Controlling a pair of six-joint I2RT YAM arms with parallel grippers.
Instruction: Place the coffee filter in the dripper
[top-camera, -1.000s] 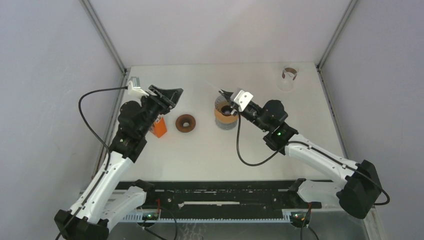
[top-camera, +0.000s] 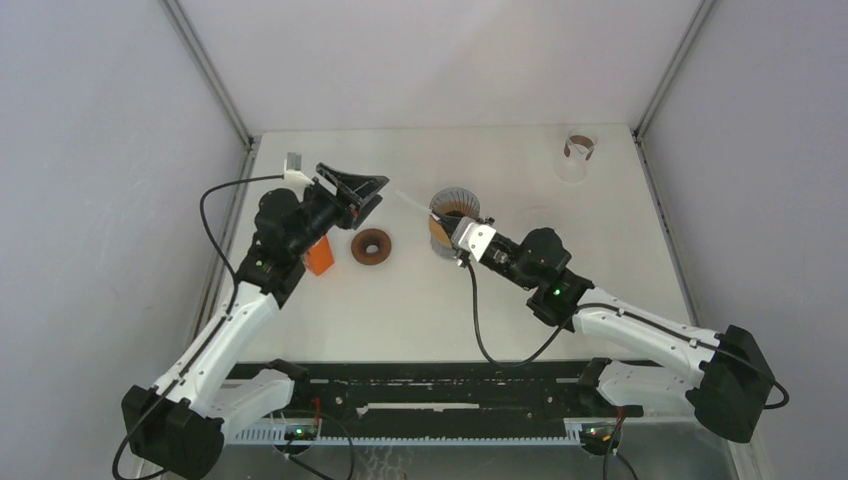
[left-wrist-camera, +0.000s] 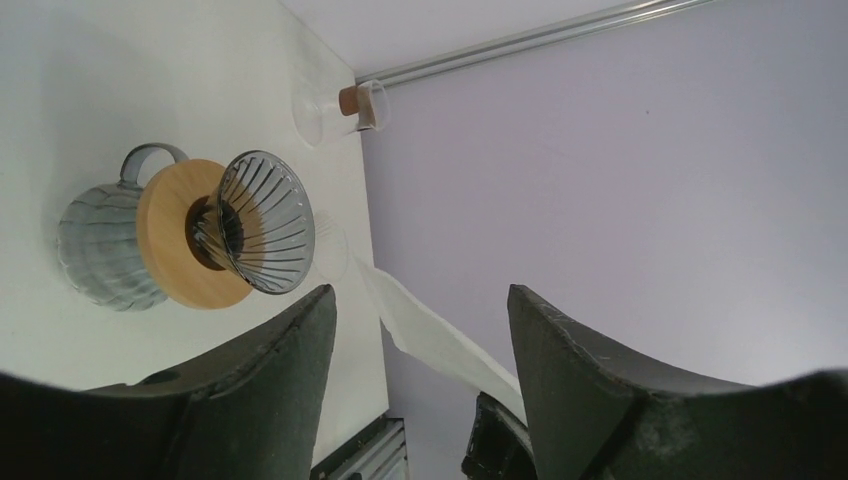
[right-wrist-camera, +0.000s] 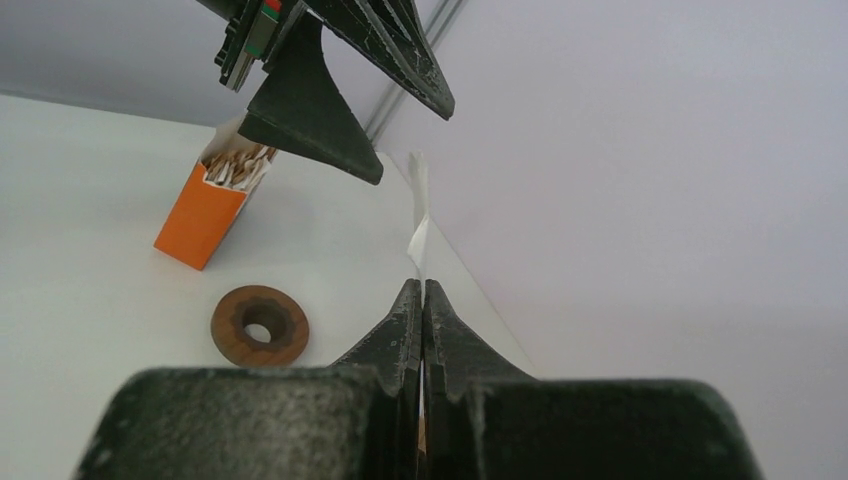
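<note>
The white coffee filter is seen nearly edge-on, with my right gripper shut on its edge. From those fingertips the filter sticks out toward my left gripper, which stands part open. In the left wrist view the filter's free end shows in the gap between the left fingers, touching neither as far as I can see. The clear ribbed dripper with its wooden collar sits on the glass server. From above, my right gripper partly covers the dripper.
A brown ring-shaped holder stands on the table left of the dripper. The orange box of filters is under the left arm. A clear glass stands at the back right; the front middle is clear.
My left gripper has moved right, toward the filter. The right gripper went toward the front and slightly left, carrying the filter.
</note>
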